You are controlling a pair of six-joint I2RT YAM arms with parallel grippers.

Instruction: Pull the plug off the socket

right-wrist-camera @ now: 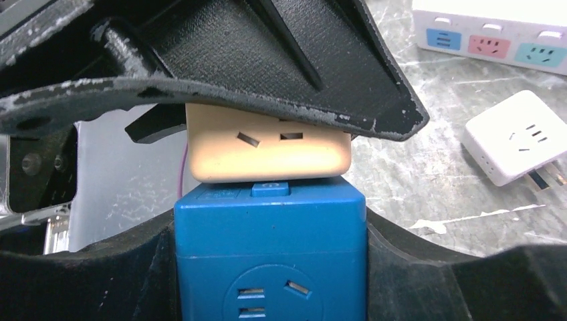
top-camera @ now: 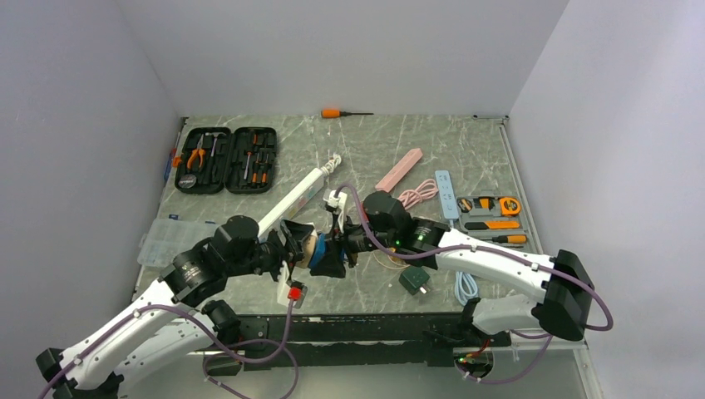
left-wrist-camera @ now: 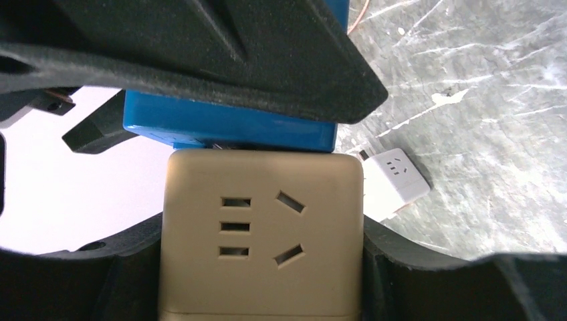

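Observation:
A tan socket block (left-wrist-camera: 262,200) with slots on its face fills the lower left wrist view, and my left gripper is shut on its sides. My right gripper is shut on a blue slotted block (right-wrist-camera: 271,227). The two blocks face each other almost edge to edge. A thin dark gap shows between them in the left wrist view; whether prongs still join them is hidden. From above, the tan block (top-camera: 308,249) and the blue block (top-camera: 319,249) are held between the two arms over the front of the table.
A white cube adapter (right-wrist-camera: 518,137) lies on the table below, beside a long white power strip (top-camera: 291,201). A green charger (top-camera: 413,280) sits at front right. Tool cases (top-camera: 224,160) and a pink strip (top-camera: 399,170) are farther back. The back middle of the table is clear except for an orange-handled screwdriver.

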